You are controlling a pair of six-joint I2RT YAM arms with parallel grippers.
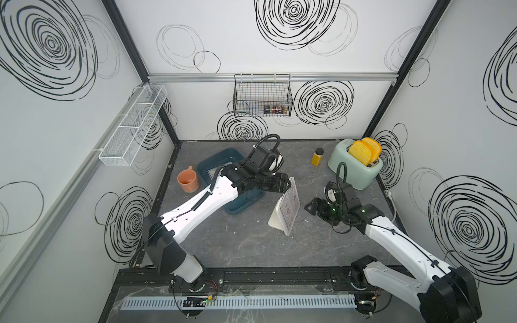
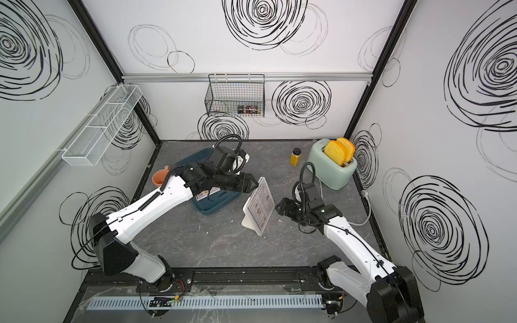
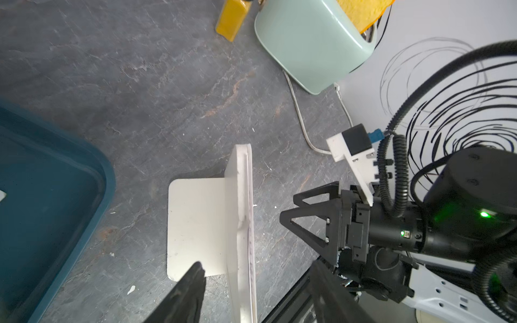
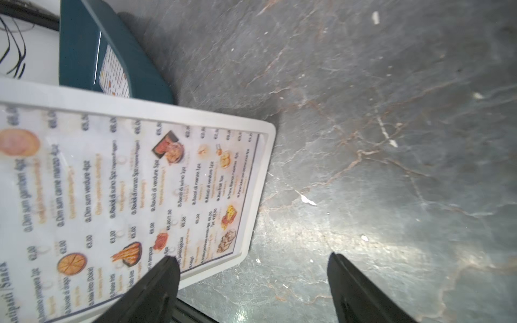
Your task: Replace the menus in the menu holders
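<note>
A white menu holder (image 1: pixel 290 207) stands upright mid-table on its base (image 3: pixel 197 226), a printed menu (image 4: pixel 156 188) facing right inside its frame. Above the holder's upper edge is my left gripper, open, its fingers on either side of the panel's line in the left wrist view; whether they touch it cannot be told. To the right of the holder, my right gripper is open and empty, facing the menu side. Another printed menu sheet (image 4: pixel 114 72) lies in the dark blue tray (image 1: pixel 232 207), partly hidden by the left arm.
An orange mug (image 1: pixel 188 179) stands left of the tray. At the back right are a yellow bottle (image 1: pixel 317 156) and a green toaster (image 1: pixel 355 167) with its cord (image 3: pixel 301 115). The front of the table (image 1: pixel 237 247) is clear.
</note>
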